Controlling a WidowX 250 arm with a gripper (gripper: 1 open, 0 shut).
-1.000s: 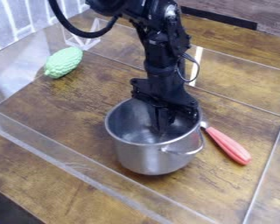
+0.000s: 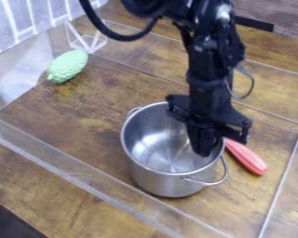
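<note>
A steel pot [image 2: 156, 165] with two wire handles stands on the wooden table, near the middle of the view. My black gripper [image 2: 204, 147] comes down from the top, its fingertips at the pot's back right rim, partly over its inside. The gripper looks shut, and nothing shows between its fingers. A red-pink long object [image 2: 246, 158] lies on the table just right of the pot, partly hidden behind the pot and gripper.
A pale green corn-like object [image 2: 67, 66] lies at the back left, beside a white rack at the edge. Clear panels edge the work area. The table left of the pot and at the back right is bare.
My gripper has risen from deeper inside the pot and moved right toward its rim. The pot's front has shifted slightly over the last second.
</note>
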